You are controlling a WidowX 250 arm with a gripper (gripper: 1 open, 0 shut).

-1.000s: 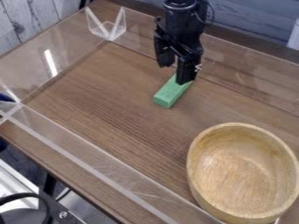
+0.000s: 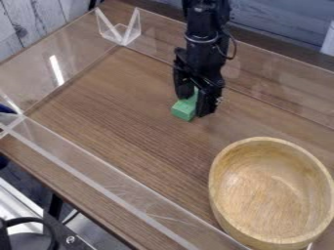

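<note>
My black gripper [image 2: 196,96] hangs down from the top centre of the camera view, low over a green block [image 2: 186,109] on the wooden table [image 2: 117,137]. The gripper's dark fingers cover the upper part of the block; whether they are open or shut on it cannot be made out.
A large round wooden bowl [image 2: 268,190] fills the lower right. A clear plastic container [image 2: 117,27] sits at the back left. A transparent strip runs along the table's left edge. The middle and left of the table are clear.
The gripper has come down and forward onto the green block, which is now largely hidden behind its fingers.
</note>
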